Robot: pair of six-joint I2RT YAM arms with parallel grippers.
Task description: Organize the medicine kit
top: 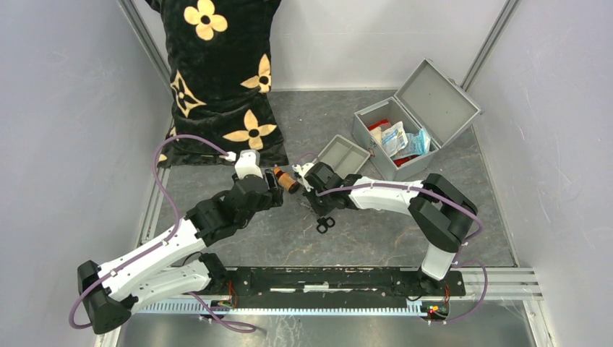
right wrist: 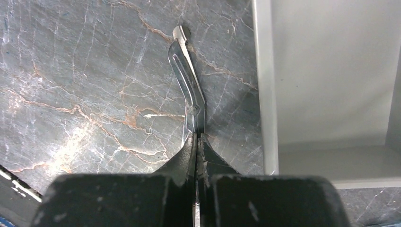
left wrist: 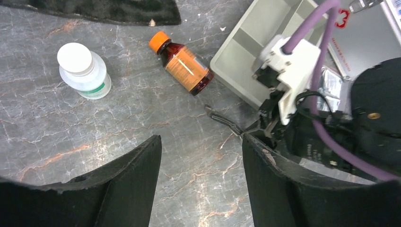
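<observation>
The scissors lie on the grey marbled tabletop, their black handle loops [top: 330, 221] showing below my right arm. In the right wrist view, my right gripper is shut low over the scissors' middle; the blades [right wrist: 195, 97] stick out past its fingertips. No grip on them can be made out. My left gripper is open and empty. Ahead of it are an orange-capped amber bottle [left wrist: 187, 67], lying on its side, and an upright white bottle [left wrist: 87, 73]. The open medicine kit [top: 367, 137] stands at the back right, with packets [top: 394, 139] inside.
An empty grey tray [right wrist: 265, 85] lies right beside the scissors. The dark flowered cloth [top: 217, 87] covers the back left. My right arm reaches into the left gripper's working area. Bare tabletop [top: 376, 242] shows at the front right.
</observation>
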